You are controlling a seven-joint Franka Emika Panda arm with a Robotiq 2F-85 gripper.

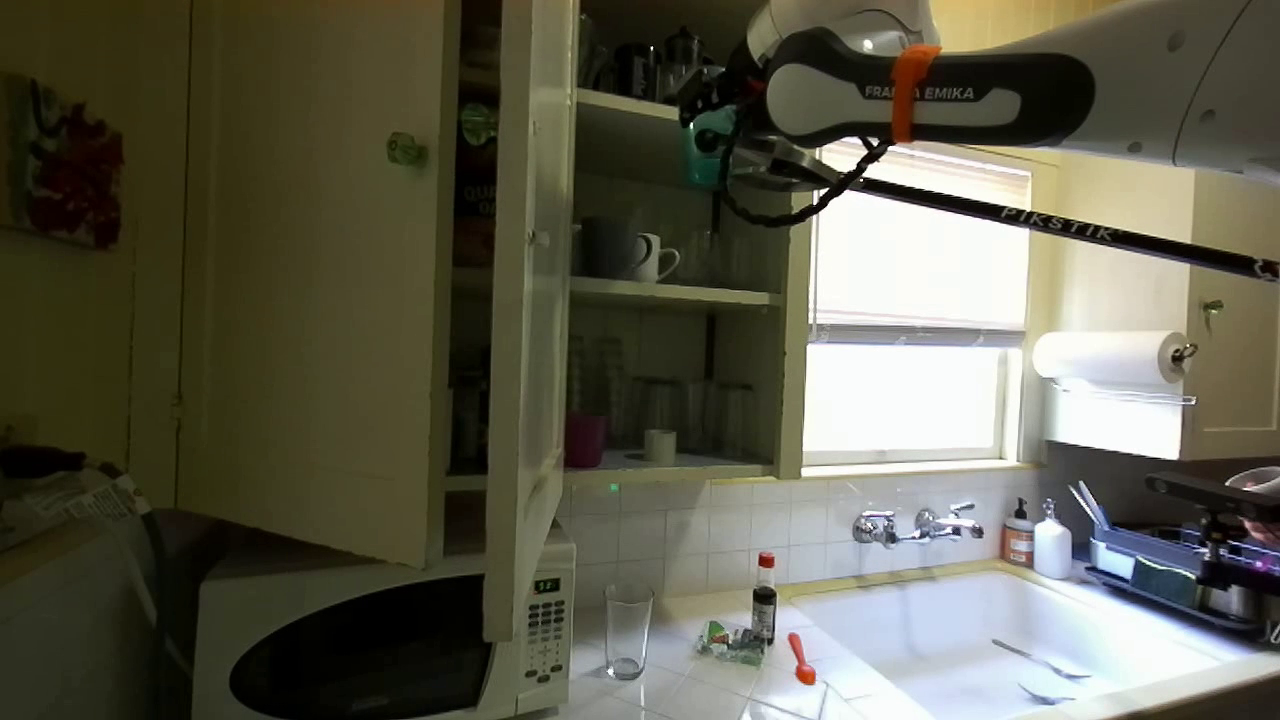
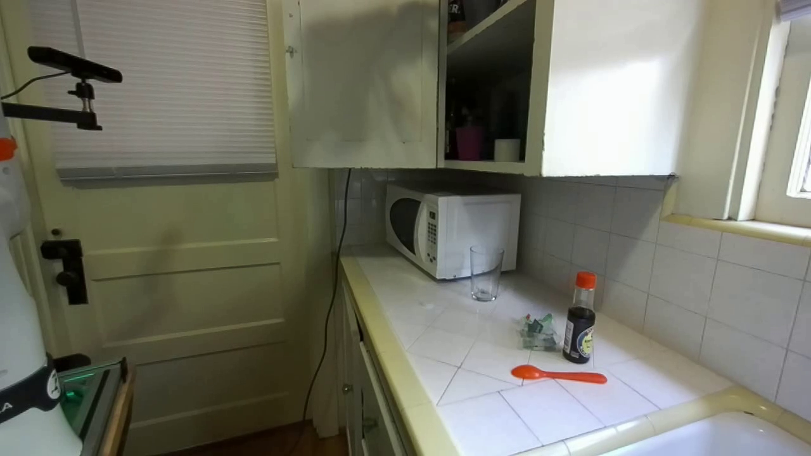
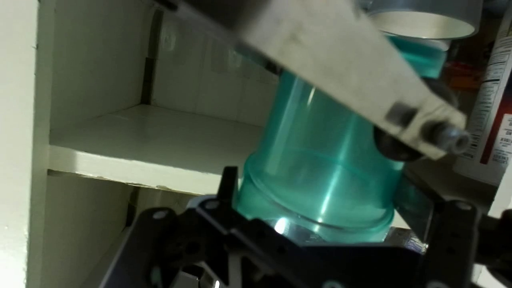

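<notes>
A translucent teal cup fills the middle of the wrist view, between the open fingers of my gripper. Across it runs the metal arm of a grabber tool, with a dark round pad against the cup's side. In exterior view 1 the cup is up in front of the open cupboard, beside my gripper, with the black PIKSTIK shaft reaching in from the right. Whether my fingers touch the cup cannot be seen.
The open cupboard's middle shelf bears dark and white mugs; glasses stand below. Its open door is left of my gripper. A clear glass, sauce bottle and orange spoon are on the counter.
</notes>
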